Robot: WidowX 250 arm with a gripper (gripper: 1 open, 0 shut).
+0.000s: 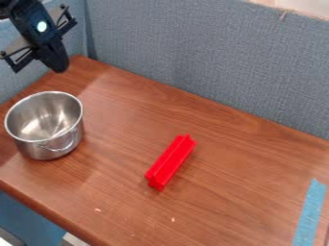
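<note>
My gripper [37, 53] hangs in the upper left corner, above and behind the steel pot; whether its fingers are open or shut is hard to tell. The shiny steel pot [45, 125] stands upright on the wooden table at the left. A red bar-shaped object [170, 162] lies diagonally near the middle of the table.
The wooden table [218, 202] is mostly clear in the middle and right. Grey-blue padded walls [206, 62] border it at the back and left. A light blue strip [309, 211] lies at the right front.
</note>
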